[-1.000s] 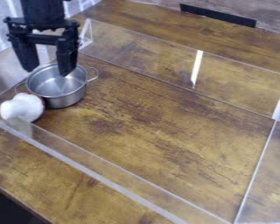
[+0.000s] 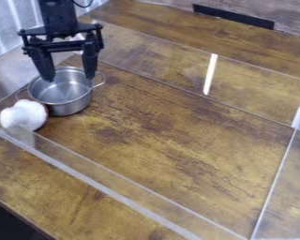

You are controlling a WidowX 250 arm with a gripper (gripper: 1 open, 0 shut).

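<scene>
My black gripper [image 2: 64, 60] hangs at the upper left, open, its two dark fingers spread over a steel pot [image 2: 63, 100] with side handles. Whether the fingertips dip inside the pot's rim is hard to tell. A white round object [image 2: 25, 116] sits just in front and left of the pot, beside the clear plastic wall.
Transparent low walls [image 2: 298, 141] enclose a wooden work surface [image 2: 178, 141], which is clear across the middle and right. A dark strip [image 2: 234, 14] lies beyond the far edge.
The gripper has shifted slightly right and turned so its fingers sit differently above the pot. The pot and white object look unmoved.
</scene>
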